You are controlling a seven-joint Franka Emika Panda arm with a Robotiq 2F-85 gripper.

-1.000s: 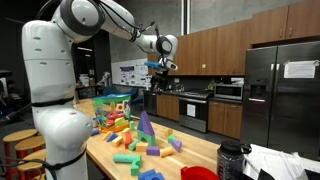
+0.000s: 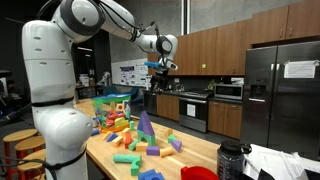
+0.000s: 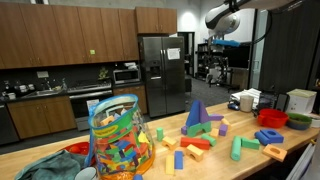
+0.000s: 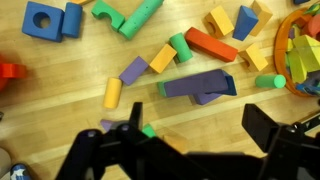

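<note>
My gripper stands open above the wooden table, nothing between its fingers; in exterior view 1 the gripper (image 2: 156, 86) hangs high over the blocks. A long dark purple block (image 4: 195, 84) lies just ahead of the fingers in the wrist view, and exterior view 1 shows a tall purple block (image 2: 146, 124) upright. Around it are a red block (image 4: 210, 45), a green cylinder (image 4: 143, 18), an orange block (image 4: 162, 59), a yellow cylinder (image 4: 112, 94) and blue blocks (image 4: 41, 20). A clear container of blocks (image 3: 121, 135) stands on the table.
A black canister (image 2: 231, 160), a red bowl (image 2: 198, 173) and white papers (image 2: 275, 162) occupy the table's near right in exterior view 1. A green bowl (image 3: 298, 121) sits at the right in exterior view 2. Bare wood shows between the scattered blocks.
</note>
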